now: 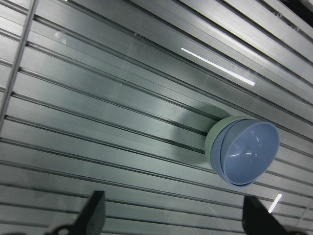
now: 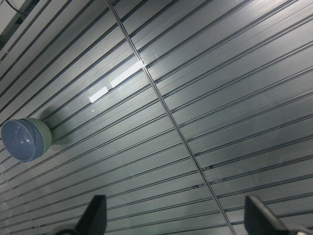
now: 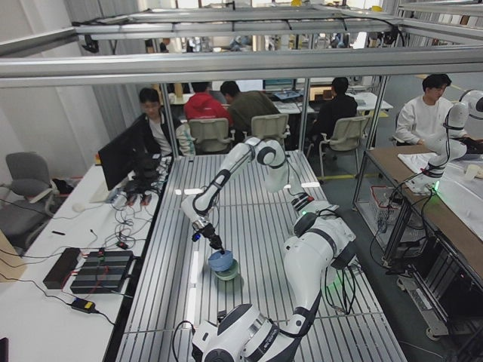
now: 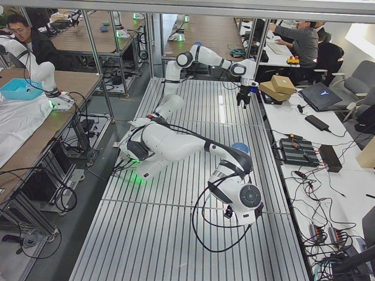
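A stack of blue bowls [image 1: 249, 154] [image 2: 17, 139] sits tilted in a pale green bowl [image 1: 212, 137] [image 2: 43, 129] on the slatted metal table [image 1: 98, 122]. My left gripper is open and empty above the table, with the bowls to its upper right in the left wrist view. My right gripper is also open and empty, with the bowls to its upper left in the right wrist view. In the camera left view, the far arm's dark gripper appears just behind the bowls. The camera right view partly hides them behind an arm.
A white side desk [image 3: 53, 317] with electronics and cables runs along one edge. A neighbouring workbench [image 4: 58, 123] with another arm stands opposite. Frame posts surround the table, which is otherwise mostly clear.
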